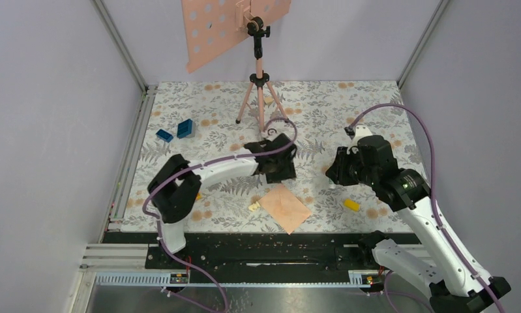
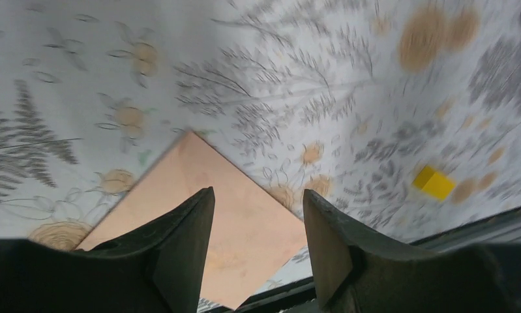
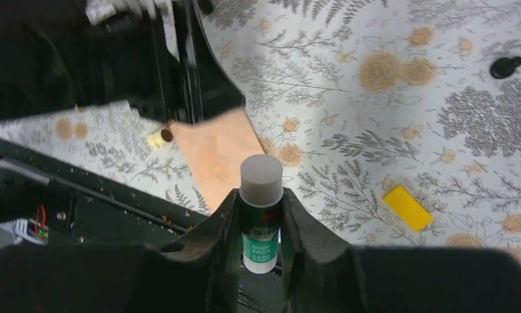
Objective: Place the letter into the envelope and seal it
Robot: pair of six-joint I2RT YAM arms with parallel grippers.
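A tan paper envelope (image 1: 285, 208) lies on the patterned mat near the front centre. My left gripper (image 1: 281, 176) hangs just above its upper corner, fingers apart with nothing visible between them; in the left wrist view the envelope (image 2: 244, 235) is below the fingertips. My right gripper (image 1: 332, 173) is raised right of the envelope, shut on a glue stick (image 3: 259, 215) with a white cap and green label, held upright. I cannot make out a separate letter.
A yellow block (image 1: 351, 205) lies at the right front, a small cream piece (image 1: 254, 205) beside the envelope. Blue containers (image 1: 185, 128) sit at back left. A tripod with a pink board (image 1: 218, 32) stands at the back.
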